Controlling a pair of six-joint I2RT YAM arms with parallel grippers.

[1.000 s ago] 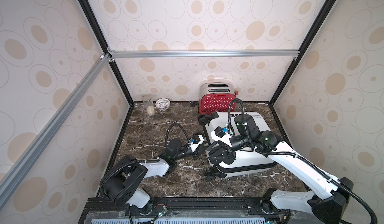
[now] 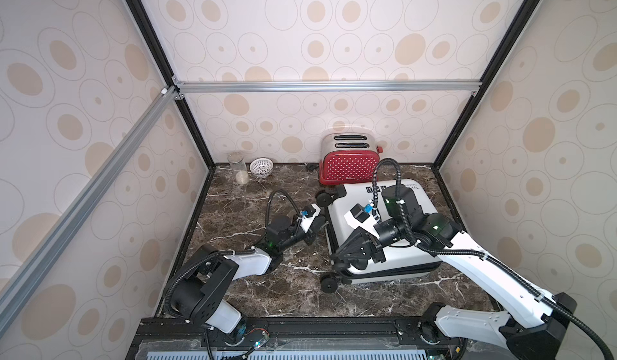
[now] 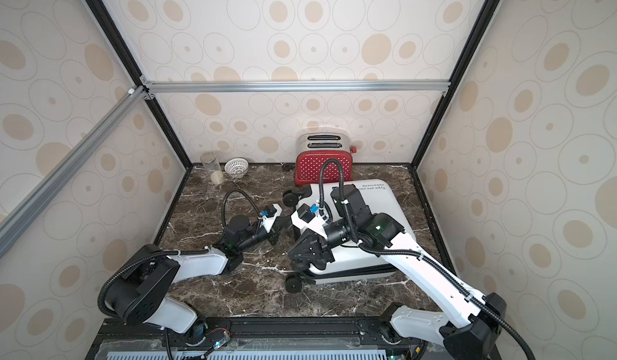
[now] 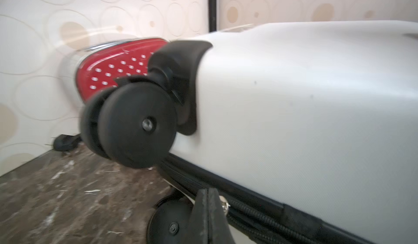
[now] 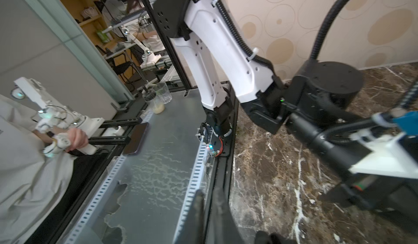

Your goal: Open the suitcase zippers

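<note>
A white suitcase (image 3: 379, 209) lies flat on the marble counter, wheels on its left. My left gripper is shut at the suitcase's left side, in front of the black zipper (image 4: 265, 215); a metal piece shows just behind its fingertips, and nothing is between them. My right gripper (image 2: 340, 263) is low over the suitcase's front left corner, near the front wheel (image 2: 329, 284). In the right wrist view its fingers are blurred, so their opening is unclear; the left arm and the marble counter show beyond them.
A red dotted toaster (image 2: 349, 167) stands behind the suitcase. A clear jar (image 2: 237, 167) and a white basket (image 2: 261, 167) sit at the back left. The counter left of the suitcase is mostly clear.
My left gripper closed at the black zipper on the suitcase's left side but caught nothing between its fingers. My left gripper has moved slightly up and back. My right gripper has moved toward the front, downward in the top left view. The suitcase has shifted slightly.
</note>
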